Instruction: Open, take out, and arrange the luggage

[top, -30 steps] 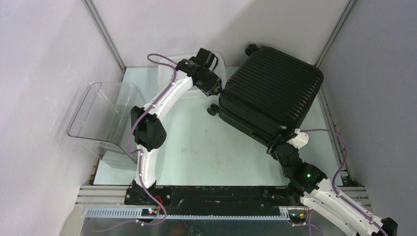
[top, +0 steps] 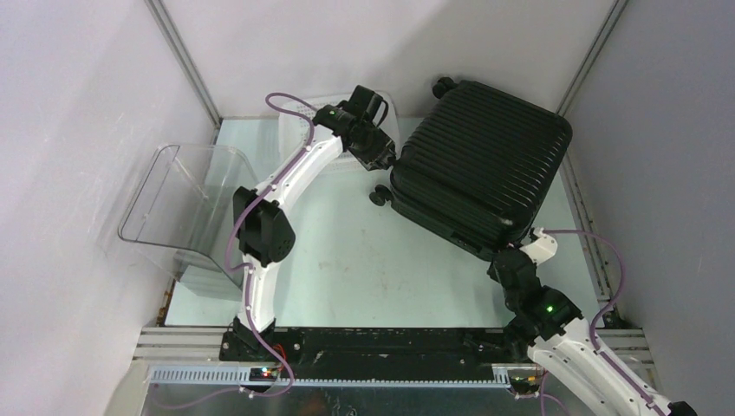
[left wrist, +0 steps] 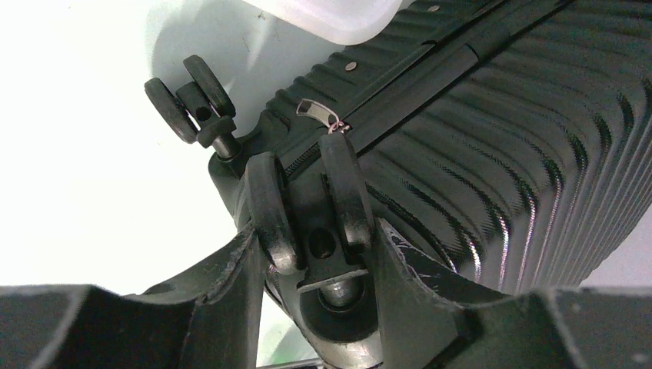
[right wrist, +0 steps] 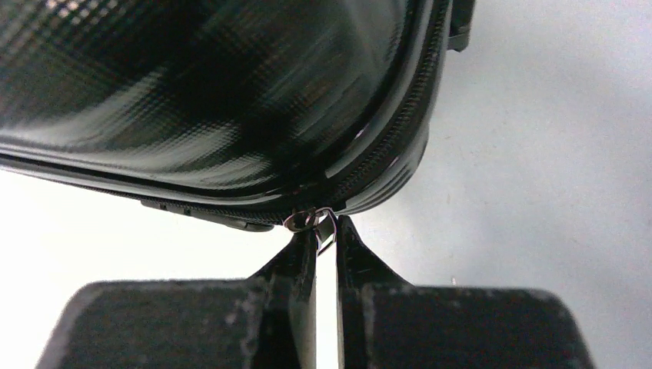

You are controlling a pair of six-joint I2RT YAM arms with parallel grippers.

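Note:
The black ribbed suitcase (top: 490, 152) lies closed on its side, angled across the table's right half. My left gripper (top: 389, 162) is at its left corner, shut on a suitcase wheel (left wrist: 311, 223), which fills the space between its fingers in the left wrist view. A second wheel (left wrist: 192, 104) stands free beside it, near a zipper pull (left wrist: 319, 114) hanging on the seam. Around the near right corner, my right gripper is shut on a small metal zipper pull (right wrist: 323, 219) by the zipper track (right wrist: 377, 154).
A clear empty bin (top: 186, 204) stands at the left. Behind my left arm is a white perforated basket (top: 299, 130), close to the suitcase's left side. The table's middle front (top: 364, 277) is bare. Walls close in at the back and sides.
My right gripper has shifted a little to the right along the suitcase's near edge. The suitcase and left gripper have moved very slightly right; the left gripper remains on the wheel.

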